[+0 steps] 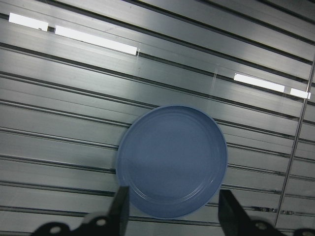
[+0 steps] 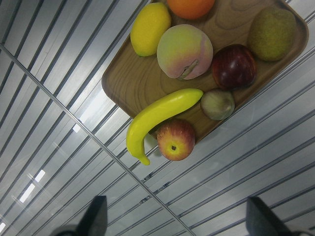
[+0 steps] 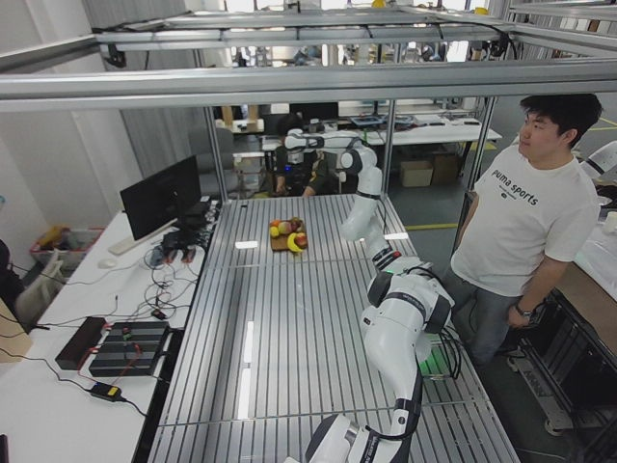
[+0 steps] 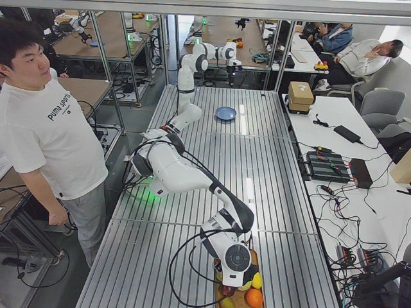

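A blue plate (image 1: 171,160) lies on the slatted metal table, under my open left gripper. A wooden tray (image 2: 123,86) holds a banana (image 2: 162,110), lemon (image 2: 147,27), orange (image 2: 189,5), peach (image 2: 184,51), dark red fruit (image 2: 234,66), pear (image 2: 270,32), small brown fruit (image 2: 216,104) and apple (image 2: 174,140); banana and apple reach past its edge. My right gripper is open above the table beside the tray, with nothing between its fingers.
A man (image 3: 521,222) stands beside the table. A side desk with a monitor (image 3: 159,193), cables and black boxes runs along the other side. The table's middle (image 3: 280,338) is clear apart from my arms.
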